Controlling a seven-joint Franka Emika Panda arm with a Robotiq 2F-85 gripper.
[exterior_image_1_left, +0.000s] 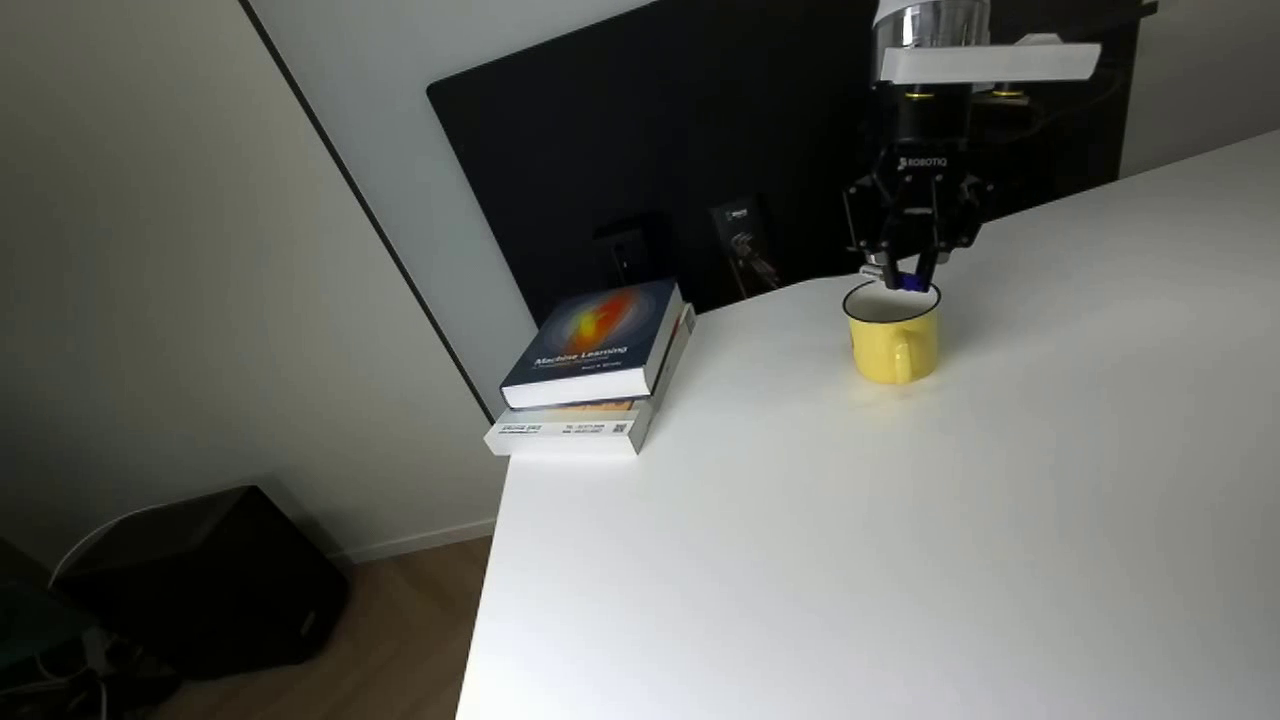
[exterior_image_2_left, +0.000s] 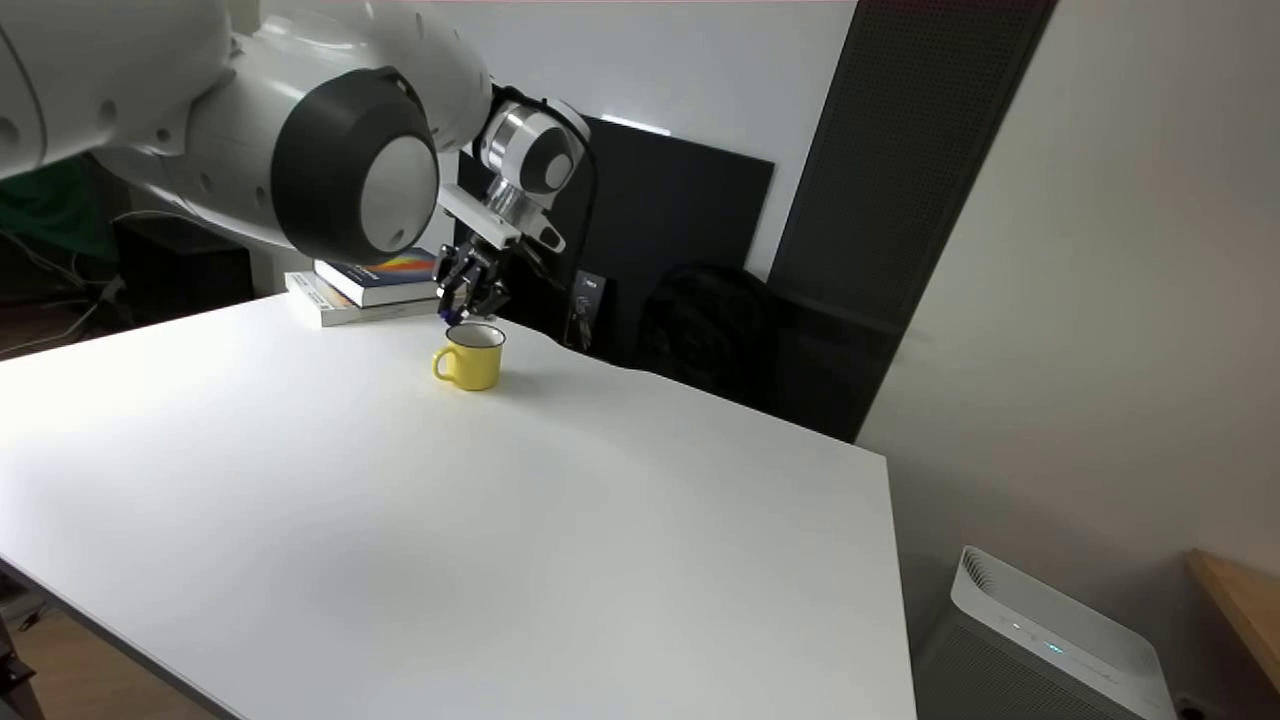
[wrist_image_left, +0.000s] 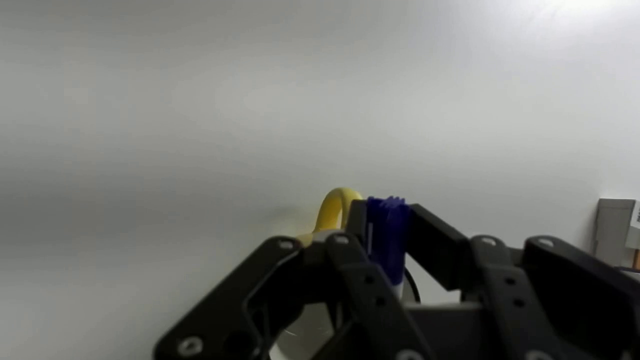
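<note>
A yellow mug with a dark rim stands upright on the white table, its handle showing beyond my fingers in the wrist view. Right over the mug's opening hangs my gripper, shut on a marker with a blue-purple cap. A white part of the marker shows just below the cap; the remainder is hidden by the fingers. In exterior view 2 the gripper is at the mug's far upper side. Whether the marker touches the rim I cannot tell.
Two stacked books lie at the table's corner, left of the mug. Behind the table edge stands a black panel. Much of the white table is bare.
</note>
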